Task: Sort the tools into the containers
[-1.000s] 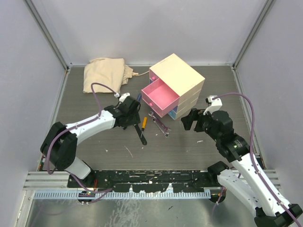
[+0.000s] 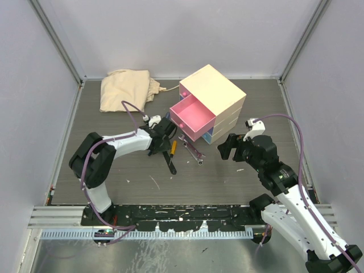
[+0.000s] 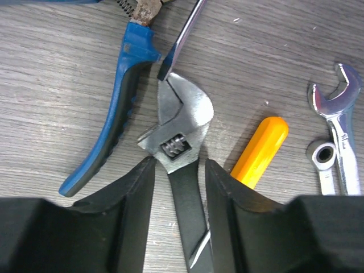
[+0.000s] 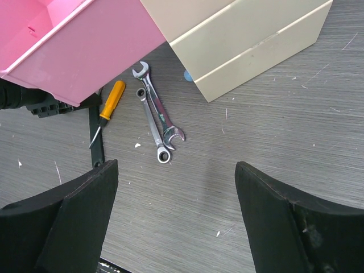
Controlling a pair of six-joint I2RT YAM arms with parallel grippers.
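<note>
My left gripper is low over an adjustable wrench [image 3: 190, 114], fingertips part open on either side of its neck. Blue-handled pliers [image 3: 106, 128] lie left of it, a screwdriver's metal tip touches its top, and a yellow-handled screwdriver [image 3: 261, 149] lies right, across its handle. Two silver wrenches [image 4: 159, 108] lie side by side below the pink open drawer [image 2: 192, 118] of a cardboard organizer [image 2: 219, 91]. My right gripper [image 2: 230, 149] stands open to the right of the organizer's front, with bare table between its fingers.
A folded beige cloth [image 2: 124, 91] lies at the back left. The table [image 2: 119, 176] is clear at front left and around the right gripper. Walls enclose the back and sides.
My left arm has moved right and its gripper has come onto the adjustable wrench among the tools. The right arm and drawer have not visibly moved.
</note>
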